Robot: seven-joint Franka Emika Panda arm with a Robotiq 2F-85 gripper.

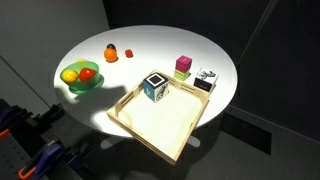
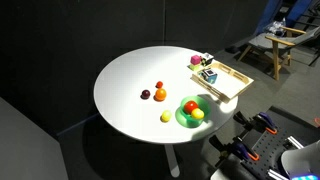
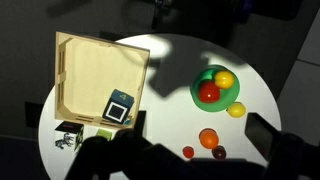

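Note:
A green bowl (image 3: 201,77) holds a red round fruit (image 3: 208,92) and a yellow-orange one (image 3: 224,79). Just outside the bowl lies a lemon (image 3: 236,109). An orange (image 3: 208,138), a small red fruit (image 3: 188,152) and a dark plum-like fruit (image 3: 219,152) are loose on the white table (image 2: 120,110). My gripper is open, its dark fingers wide apart at the bottom of the wrist view. No object shows held between them. In exterior view 2 the gripper (image 2: 238,138) hangs off the table's near edge, to the right of the bowl.
A shallow wooden tray (image 1: 175,152) overhangs the table edge, with a dark patterned cube (image 1: 155,87) inside. Beyond it stand a pink block (image 1: 183,63) on a green one (image 1: 182,74) and a black-and-white box (image 1: 206,80). The table's middle is clear.

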